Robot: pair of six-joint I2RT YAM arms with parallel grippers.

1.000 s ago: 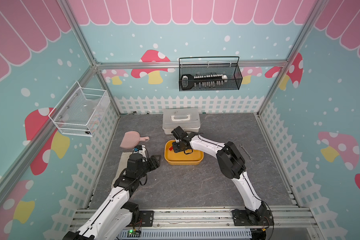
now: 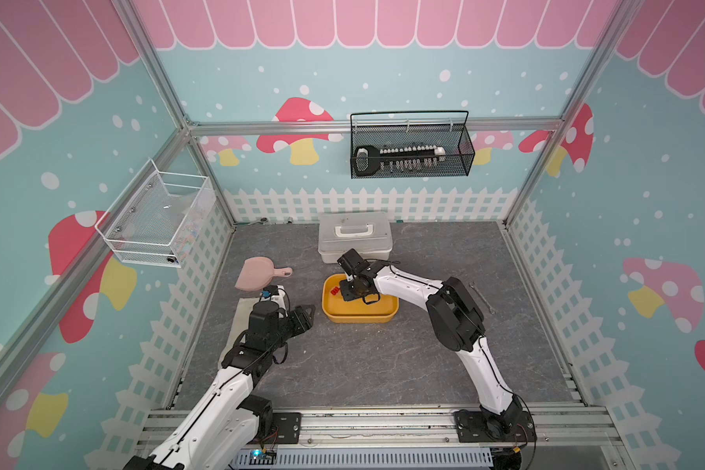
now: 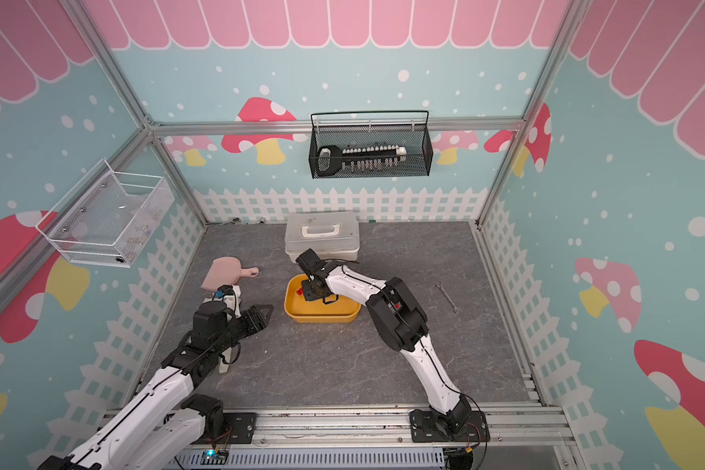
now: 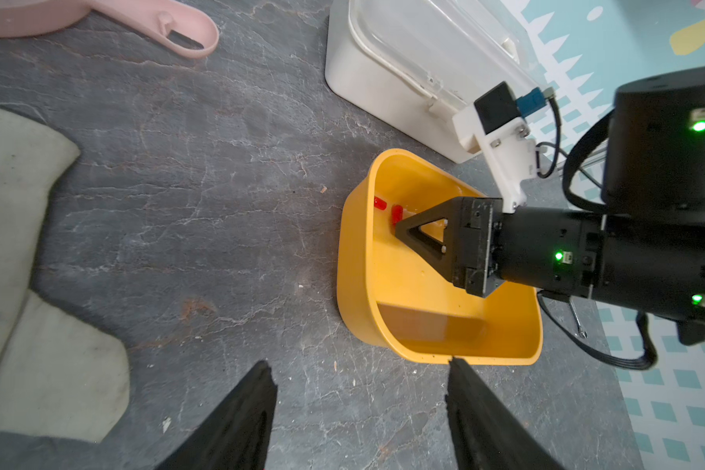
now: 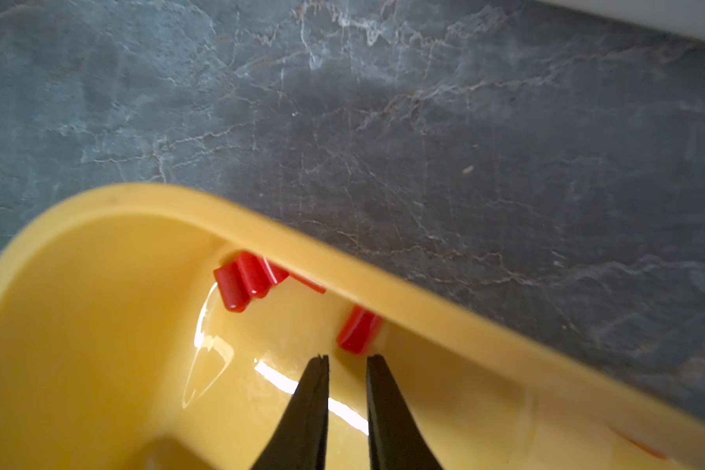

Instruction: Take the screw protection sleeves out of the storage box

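Note:
Red screw protection sleeves lie on the floor of the yellow storage box, along one wall at one end, with a single sleeve a little apart from the group. My right gripper is down inside the box, its tips a small gap apart just beside that single sleeve, holding nothing. In the left wrist view red pieces show partly behind the right gripper. My left gripper stands open outside the box, to its left, with only the table between its fingers.
A white lidded case sits behind the box. A pink board and a beige cloth lie at left, a wrench at right. Wire baskets hang on the walls. The front middle of the table is clear.
The right gripper and arm have shifted very slightly within the box. The left arm looks almost unchanged.

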